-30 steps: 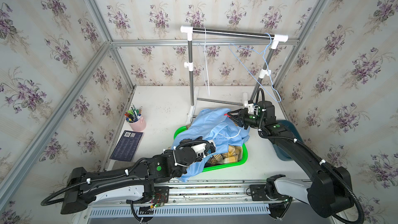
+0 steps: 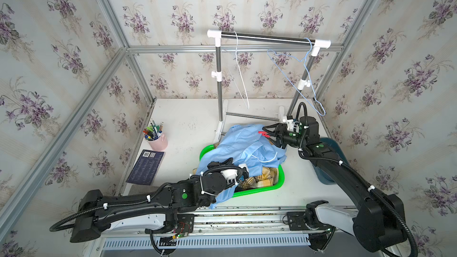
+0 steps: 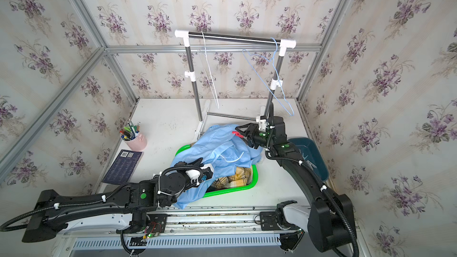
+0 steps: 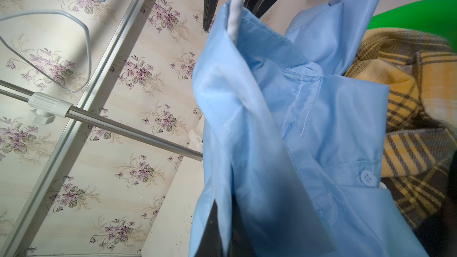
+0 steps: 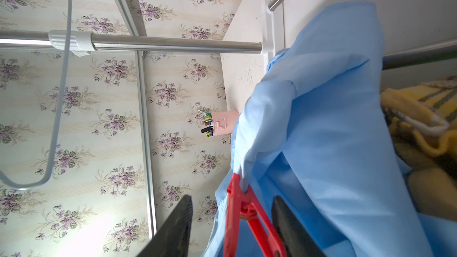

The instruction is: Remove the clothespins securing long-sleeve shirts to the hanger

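Observation:
A blue long sleeve shirt (image 2: 238, 145) lies heaped across a green basket. At its collar, a red clothespin (image 5: 242, 204) bites the cloth edge, and its legs point back between the fingers of my right gripper. That gripper is open around the pin; whether a finger touches the right leg I cannot tell. My left gripper is shut on a fold of the shirt, with blue cloth visible between its dark fingers. A white hanger (image 4: 236, 9) sticks out of the collar in the left wrist view, the rest of it mostly hidden in the shirt.
Yellow plaid cloth (image 2: 264, 178) fills the green basket (image 2: 280, 173) under the shirt. A metal rack (image 2: 266, 37) behind carries empty hangers. To the right is a dark teal bin (image 2: 326, 176), with a pink pen cup (image 2: 159, 141) at left. The table's left part is mostly clear.
The right gripper's fingers have spread, and more of the red clothespin shows beside them. My left gripper has shifted slightly. The empty hangers on the rack swing.

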